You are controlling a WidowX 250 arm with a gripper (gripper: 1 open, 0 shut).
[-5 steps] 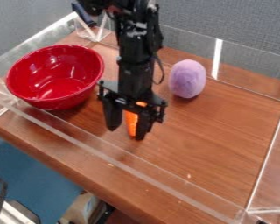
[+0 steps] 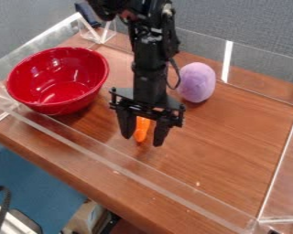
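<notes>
The black gripper (image 2: 143, 132) points down over the middle of the wooden table, its two fingers apart around an orange object (image 2: 142, 126), partly hidden behind it; whether they touch it is unclear. To the left sits a large red bowl (image 2: 58, 78). A purple oval object (image 2: 197, 82) rests behind the gripper, to its right.
Clear low walls edge the table (image 2: 222, 164), with a grey panel behind. The table's right and front are bare. Below the front left edge lie a blue floor and some clutter.
The gripper has shifted a little to the right, and its fingers now sit more evenly around the orange object. The bowl and purple object have not moved.
</notes>
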